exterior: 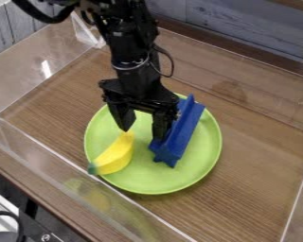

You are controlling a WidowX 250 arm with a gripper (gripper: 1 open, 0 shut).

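Note:
A green plate [161,175] rests on the wooden surface. On its left part lies a yellow banana [114,156], and on its right part a long blue block [176,142]. The black arm comes down from the top, with the gripper [143,118] low over the plate between banana and block. Its fingers stand open, near the upper end of the banana and beside the block; whether they touch either is unclear.
Bare wooden floor [249,142] surrounds the plate on the right and back. Clear plastic walls run along the front left, and a grey wooden panel [230,28] stands at the back.

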